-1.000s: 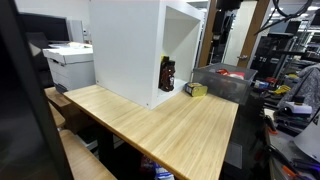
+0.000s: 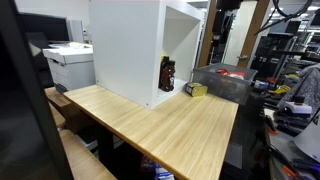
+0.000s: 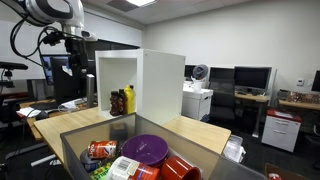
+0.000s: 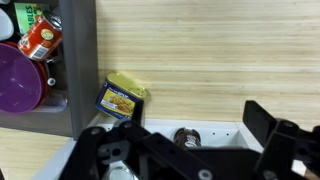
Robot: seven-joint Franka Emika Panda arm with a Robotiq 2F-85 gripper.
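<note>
High above the wooden table, my gripper points down with its fingers wide apart and nothing held between them. A yellow-and-blue tin lies on the table, beside the bin and lower left of centre in the wrist view; exterior view 1 shows this yellow tin near the white shelf's opening. Dark bottles and a yellow bottle stand together inside the shelf. A bottle top shows below, between the finger lines, at the shelf's edge.
The tall white shelf unit stands on the table. A grey bin holds a purple bowl, red cans and a red cup. Much of the tabletop is clear.
</note>
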